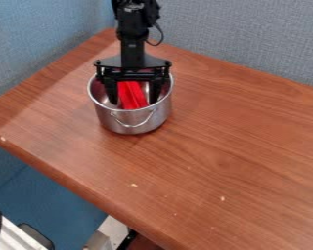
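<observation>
A silver metal pot (pixel 128 119) with a wire handle stands on the wooden table at the upper left. Inside it lies a bright red object (pixel 132 95). My black gripper (pixel 132 88) reaches down from above into the pot, its fingers open on either side of the red object. The fingertips are partly hidden in the pot.
The wooden table (pixel 225 156) is clear to the right and in front of the pot. Blue-grey padded walls stand behind and to the left. At the lower left, past the table's edge, are cables and other gear.
</observation>
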